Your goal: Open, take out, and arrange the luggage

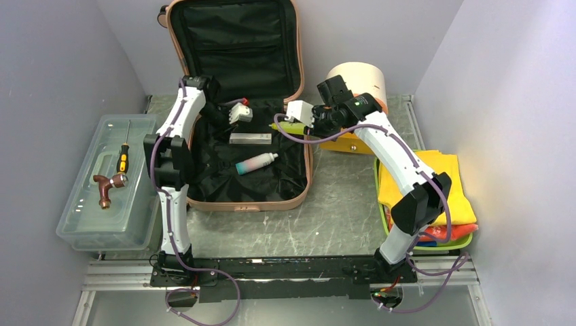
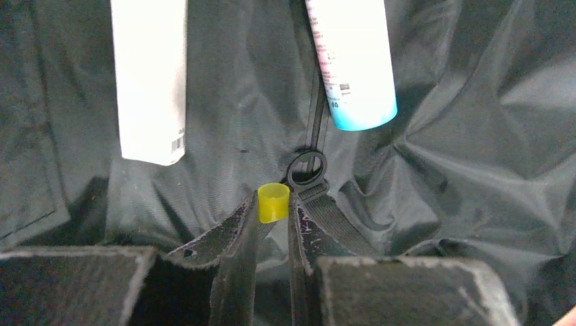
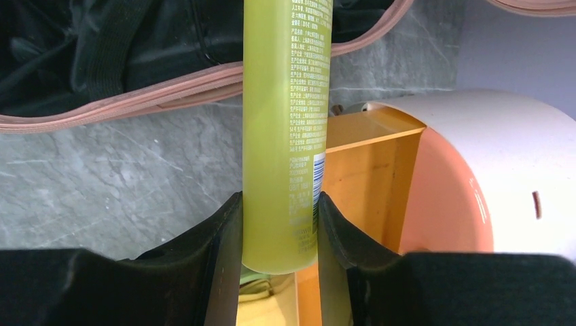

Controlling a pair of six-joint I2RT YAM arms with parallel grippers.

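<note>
The open suitcase [image 1: 248, 205] holds a white box [image 1: 250, 138] and a white-teal bottle [image 1: 256, 163], both also in the left wrist view as box [image 2: 151, 81] and bottle [image 2: 352, 68]. My left gripper hangs over the lining, a small yellow cylindrical piece between its fingertips. My right gripper grips a long yellow-green bottle [image 3: 278, 136] above the suitcase's right edge.
An orange drawer box [image 1: 350, 145] with a white rounded top stands behind the right arm. A green basket of yellow cloth [image 1: 435, 190] sits at right, a lidded clear bin [image 1: 95, 224] with tools at left. The front counter is clear.
</note>
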